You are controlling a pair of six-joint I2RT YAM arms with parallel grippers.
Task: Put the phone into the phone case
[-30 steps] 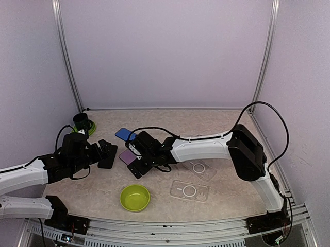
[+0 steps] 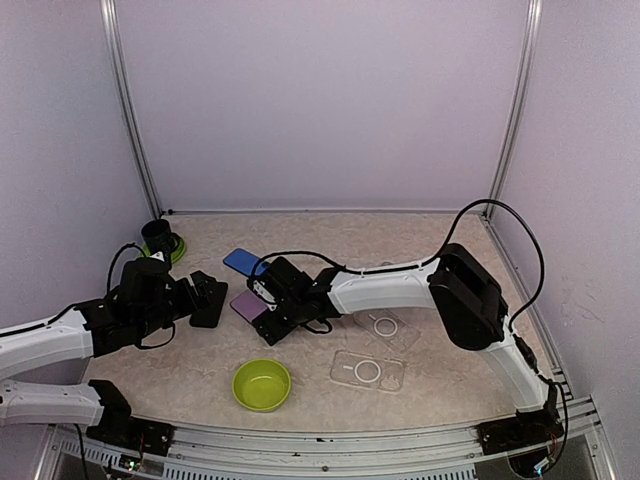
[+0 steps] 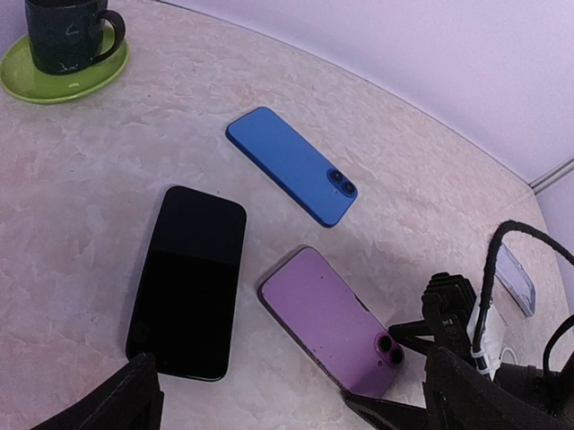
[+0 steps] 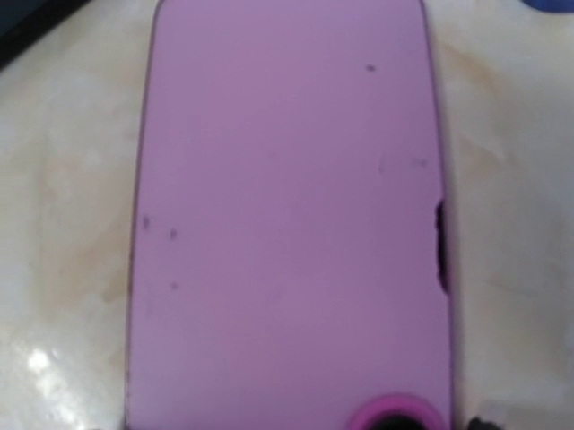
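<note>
A pink phone lies on the table, seen close from above in the right wrist view point(image 4: 287, 215). My right gripper point(image 2: 270, 320) is low over its camera end, its fingers part open around that end in the left wrist view; whether they touch it I cannot tell. My left gripper point(image 2: 200, 290) is open, held above the left side near a black phone point(image 3: 186, 278). A blue phone point(image 3: 287, 161) lies behind the pink one. Clear cases with white rings point(image 2: 366, 372) lie on the right, partly hidden by my right arm.
A green bowl point(image 2: 261, 398) stands at the front middle. A dark mug point(image 3: 63, 36) sits on a green saucer point(image 3: 36, 90) at the back left. The back of the table is mostly clear, bordered by walls.
My right arm and gripper have shifted slightly down, toward the camera end of the pink phone. The left arm has not visibly moved.
</note>
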